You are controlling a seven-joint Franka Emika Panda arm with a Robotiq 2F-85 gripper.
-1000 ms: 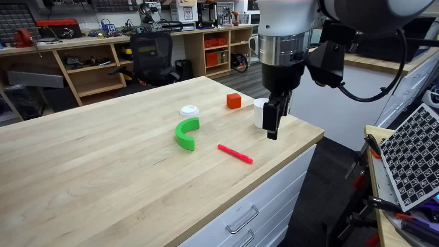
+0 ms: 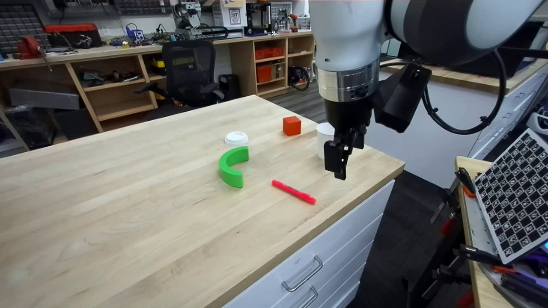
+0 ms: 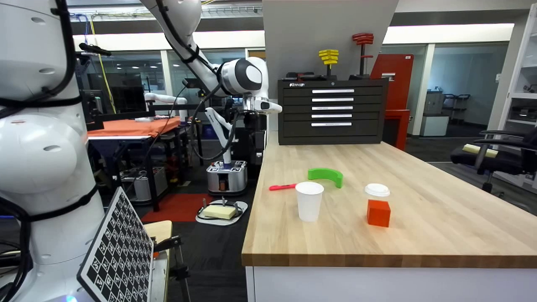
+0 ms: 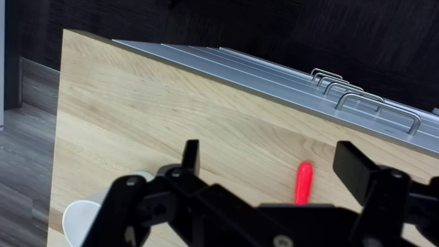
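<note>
My gripper is open above the table's near-right corner, nothing between its fingers. Below it in the wrist view, the red marker shows between the finger lines, closer to the right finger, its lower part hidden by the gripper body. A white cup stands upright; in the wrist view the left finger partly covers it. The green arch lies on the table, left of the marker in exterior view 1. An orange-red cube and a white lid rest farther from the drawer side.
The wooden table has wide clear room on the left in exterior view 1. Drawer handles jut from its side. A black tool chest stands at the table's far end in exterior view 2.
The gripper has shifted slightly left and down in exterior view 1, and the wrist has turned. The objects on the table lie where they were.
</note>
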